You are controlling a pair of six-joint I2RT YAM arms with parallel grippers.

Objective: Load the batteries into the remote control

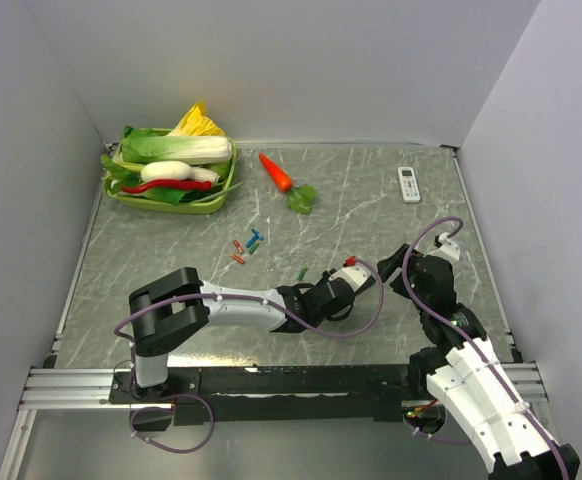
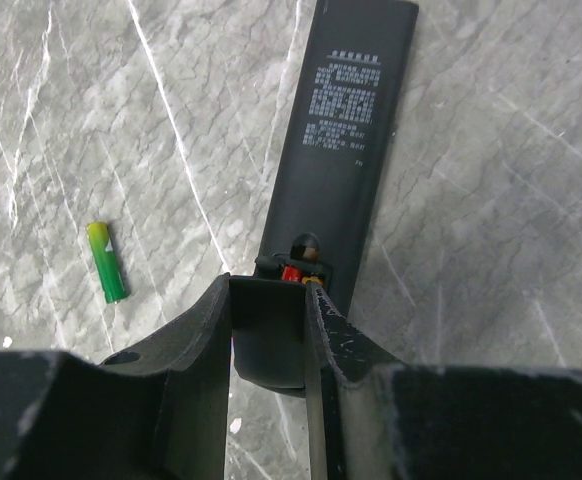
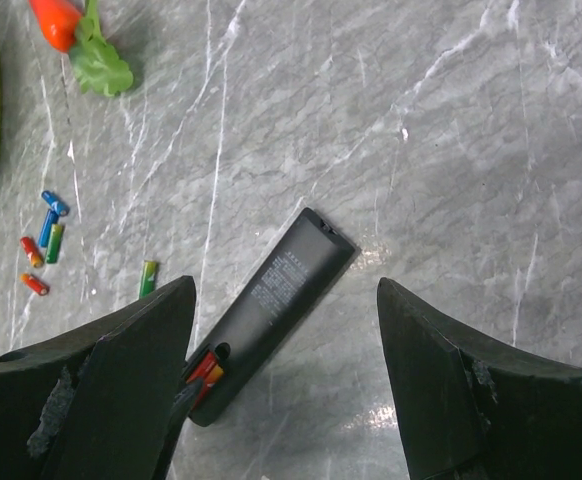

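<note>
A black remote (image 2: 326,160) (image 3: 281,285) lies back-up on the marble, its battery compartment exposed at the near end with red and orange batteries (image 2: 292,273) (image 3: 207,369) in it. My left gripper is down at that end, closed on something dark, which I cannot clearly tell apart from the fingertips. A loose green battery (image 2: 107,262) lies left of the remote; more coloured batteries (image 1: 254,240) lie farther left. My right gripper hovers to the right of the remote, open with nothing between its fingers.
A vegetable basket (image 1: 176,205) stands back left, a carrot (image 1: 276,172) with leaves at the back middle. A white handset (image 1: 409,185) lies back right. The marble right of the remote is clear in the right wrist view.
</note>
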